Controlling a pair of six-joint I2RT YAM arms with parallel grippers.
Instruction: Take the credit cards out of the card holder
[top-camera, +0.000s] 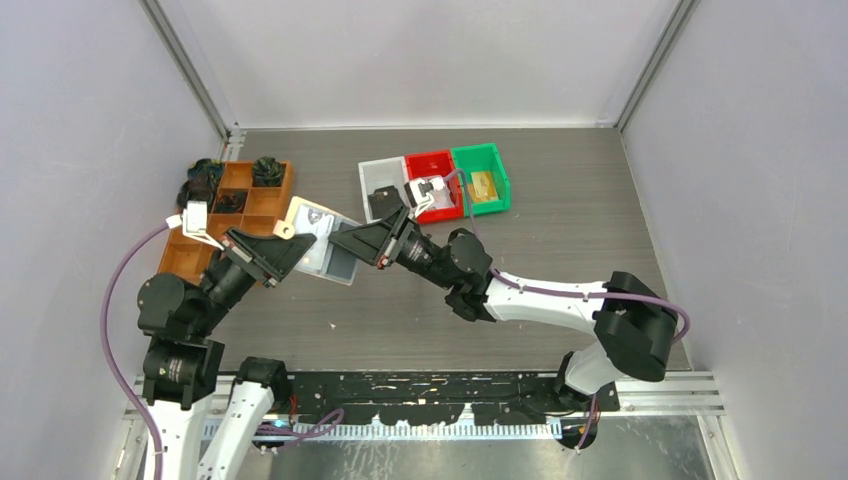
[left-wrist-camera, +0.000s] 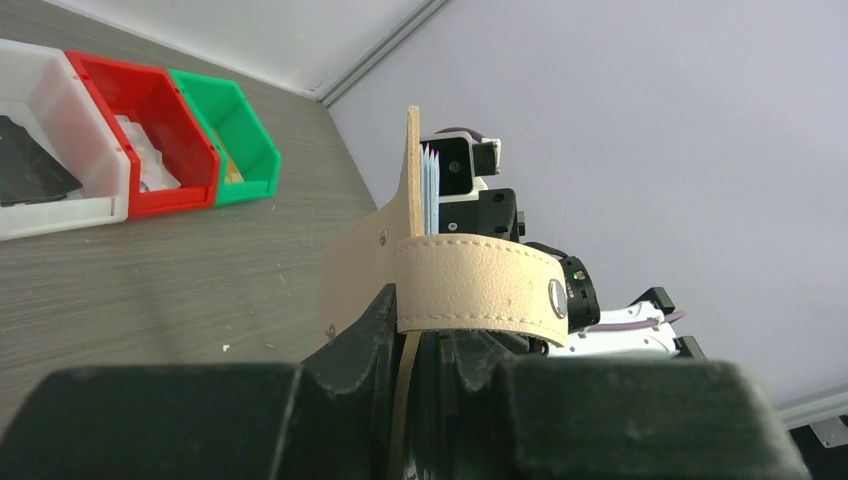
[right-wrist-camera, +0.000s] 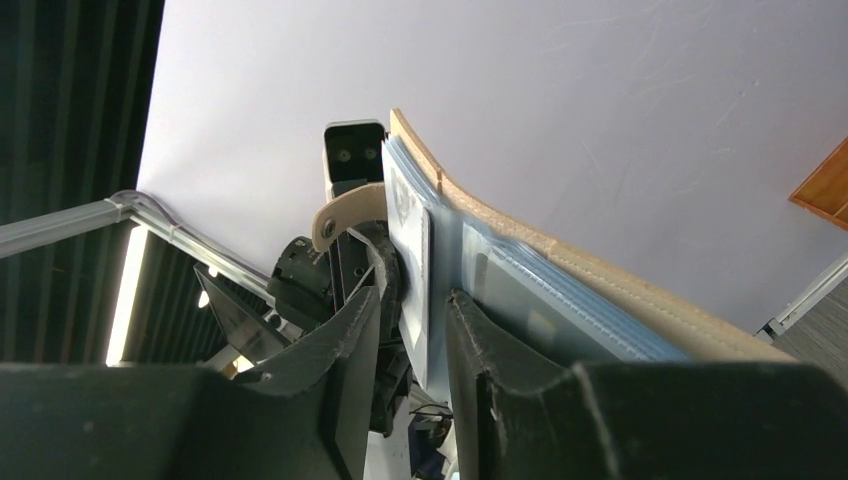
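Note:
A beige leather card holder (left-wrist-camera: 470, 280) with clear sleeves and cards (right-wrist-camera: 410, 260) is raised over the table's left-centre, its snap strap arching across. My left gripper (top-camera: 300, 243) is shut on it, seen at the bottom of the left wrist view (left-wrist-camera: 410, 390). My right gripper (top-camera: 338, 235) is at the sleeves' other edge; in the right wrist view its two fingers (right-wrist-camera: 350, 370) stand apart either side of the front card's lower edge, open.
An orange compartment tray (top-camera: 260, 195) with dark items lies at left. White (top-camera: 365, 180), red (top-camera: 430, 160) and green (top-camera: 470, 150) bins stand at the back centre. The table's front and right are clear.

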